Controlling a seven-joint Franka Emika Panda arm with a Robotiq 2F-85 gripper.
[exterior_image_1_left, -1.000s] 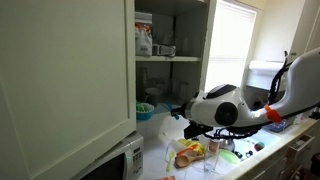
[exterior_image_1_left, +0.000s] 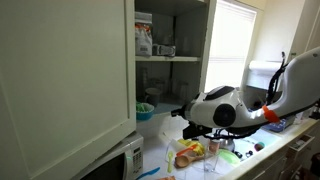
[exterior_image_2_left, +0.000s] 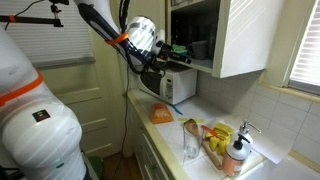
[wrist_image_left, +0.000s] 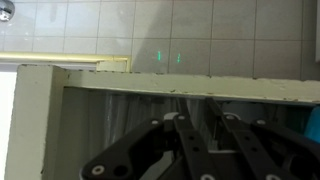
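My gripper (exterior_image_2_left: 168, 50) is raised at the lower edge of the open cupboard (exterior_image_2_left: 232, 42). From the side, its dark fingers (exterior_image_1_left: 184, 112) point towards the shelves, above the counter. The wrist view has the gripper's dark linkage (wrist_image_left: 125, 160) low in the frame, below a worn cream shelf edge (wrist_image_left: 170, 84). The fingers are a little apart, with nothing held between them.
Below stand a soap bottle (exterior_image_2_left: 236, 155), a clear container (exterior_image_2_left: 193, 138) and an orange item (exterior_image_2_left: 161, 113). A teal bowl (exterior_image_1_left: 145, 110) is inside the cupboard. The cupboard door (exterior_image_1_left: 70, 80) hangs open beside a microwave (exterior_image_2_left: 178, 82).
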